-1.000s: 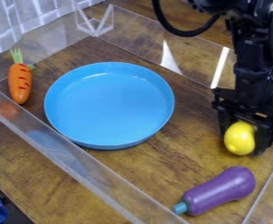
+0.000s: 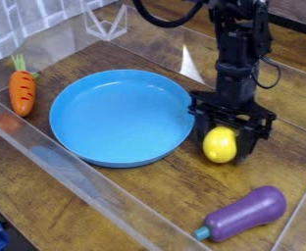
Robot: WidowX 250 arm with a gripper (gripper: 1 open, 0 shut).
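My black gripper (image 2: 231,127) is low over the wooden table, right of the blue plate (image 2: 110,113), with a yellow object (image 2: 220,145) between or just in front of its fingers. Whether the fingers are closed on it is hard to tell. An orange carrot (image 2: 24,93) lies at the far left, and a purple eggplant (image 2: 247,211) lies at the front right.
A clear plastic wall runs along the front left. Bare wood is free to the right of my gripper and at the back left, behind the plate.
My gripper and the yellow object have moved left, towards the blue plate. The carrot, plate and eggplant have stayed put.
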